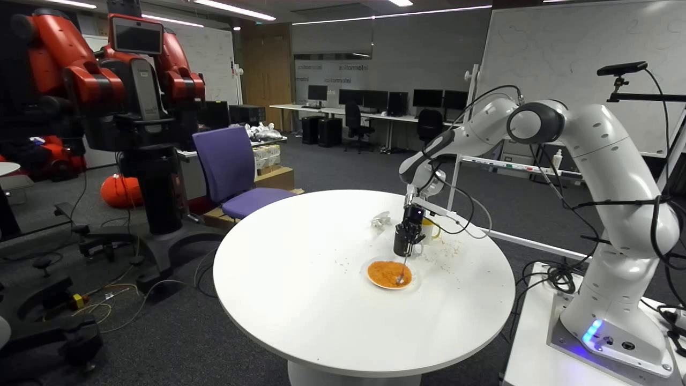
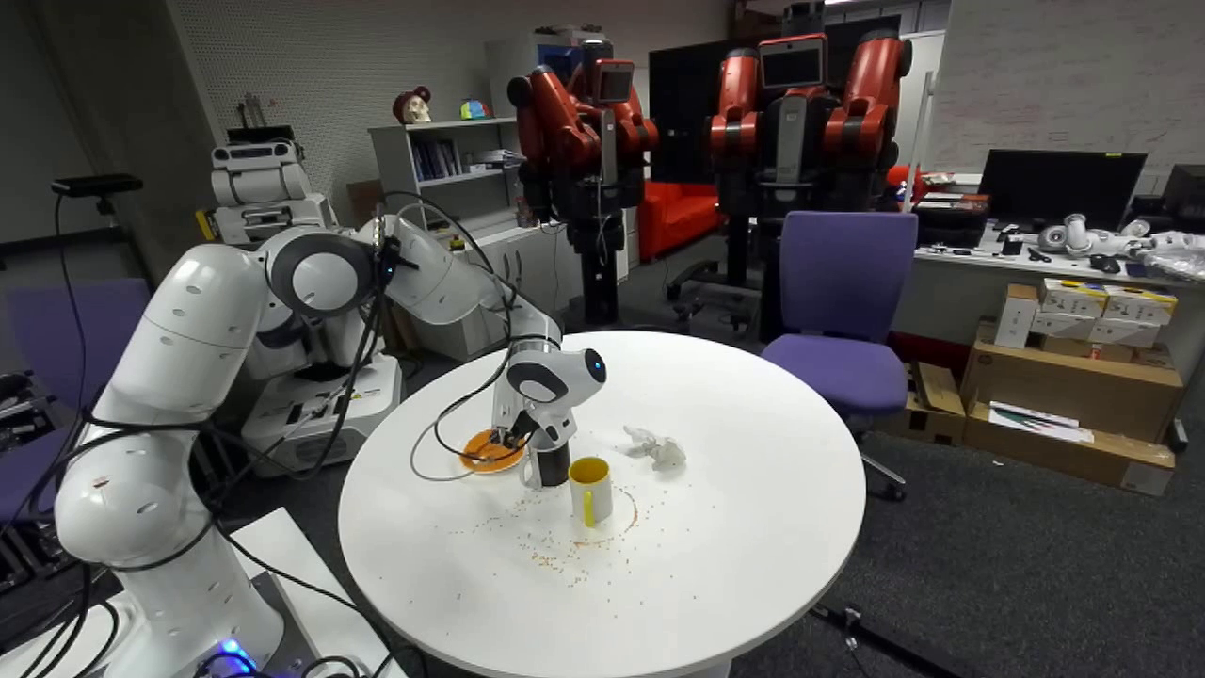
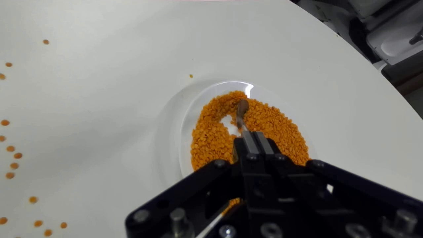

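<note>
A white plate (image 3: 185, 138) of orange lentils (image 3: 212, 144) rests on the round table. My gripper is shut on a thin metal spoon (image 3: 242, 109), which reaches down from the fingertips to the lentils. Around the spoon's bowl a small patch of bare plate shows. In exterior view 1 the spoon (image 1: 403, 270) slants down to the plate's right part, with my gripper (image 1: 411, 235) above and behind it. Whether the spoon's bowl carries lentils is hard to tell.
Close behind the gripper stands a dark mug (image 2: 550, 465), beside a white mug with yellow inside (image 2: 590, 497). Crumpled clear plastic (image 2: 657, 447) lies near them. Loose lentils (image 2: 565, 556) are scattered around the mugs. The table's left side (image 1: 289, 257) is clear.
</note>
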